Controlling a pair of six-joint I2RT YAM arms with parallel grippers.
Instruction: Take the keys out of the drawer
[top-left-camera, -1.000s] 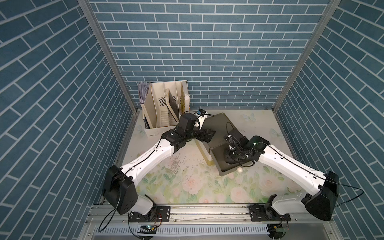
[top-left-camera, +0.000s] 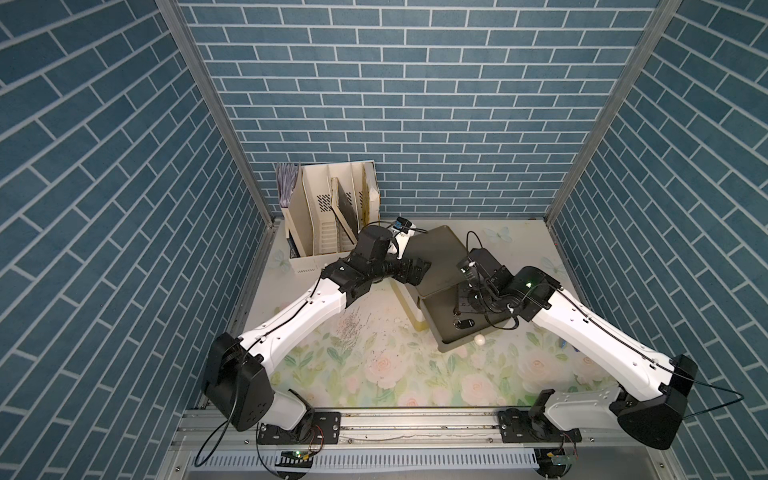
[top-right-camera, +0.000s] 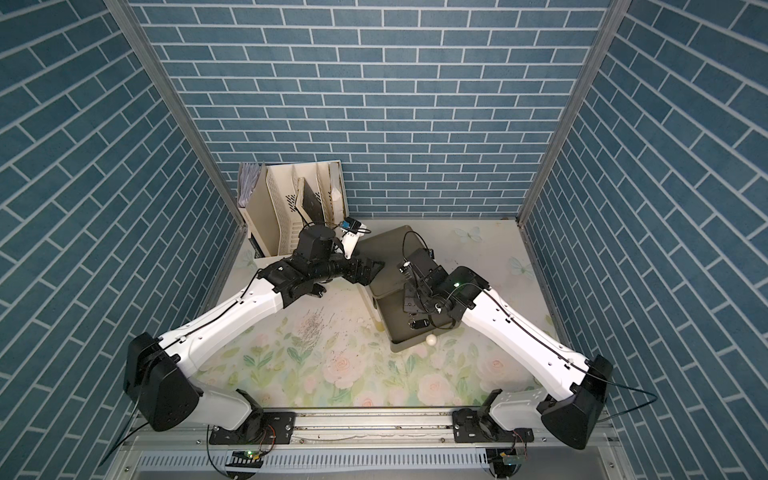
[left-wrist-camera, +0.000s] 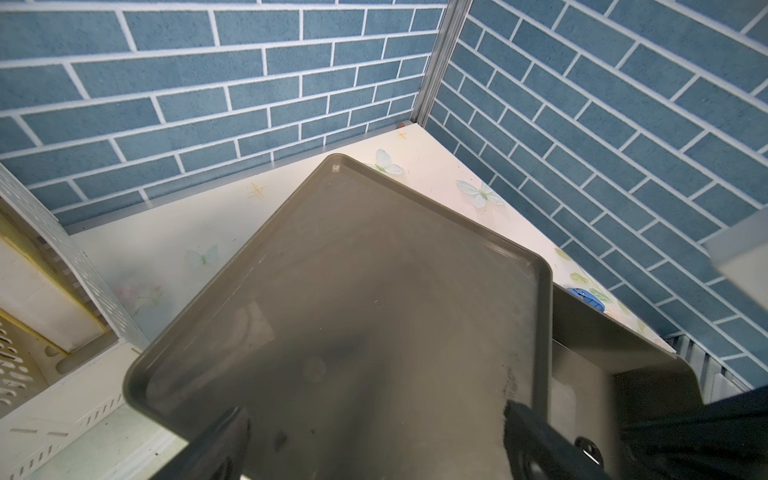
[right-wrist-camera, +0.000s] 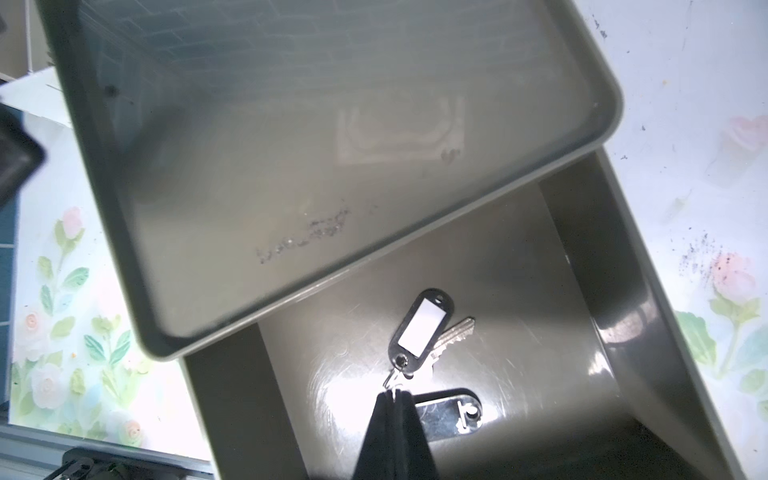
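The grey drawer (right-wrist-camera: 260, 416) is partly covered by its upper tray (left-wrist-camera: 352, 304). In the right wrist view a black key tag (right-wrist-camera: 420, 328) with white label and silver key (right-wrist-camera: 454, 336) appears in it, above a second black tag (right-wrist-camera: 448, 416). My right gripper is shut, its tips at the upper tag's ring; whether the ring is between them is unclear. My left gripper stands open over the tray, nothing between its fingers.
A cream file organiser (top-left-camera: 326, 216) stands at back left. A small pale ball (top-right-camera: 431, 340) sits by the drawer's front edge. The table (top-right-camera: 336, 368) is clear at front left.
My right arm has risen and shifted back from the drawer's floor since about a second ago, uncovering a black tag there. The left arm is unchanged.
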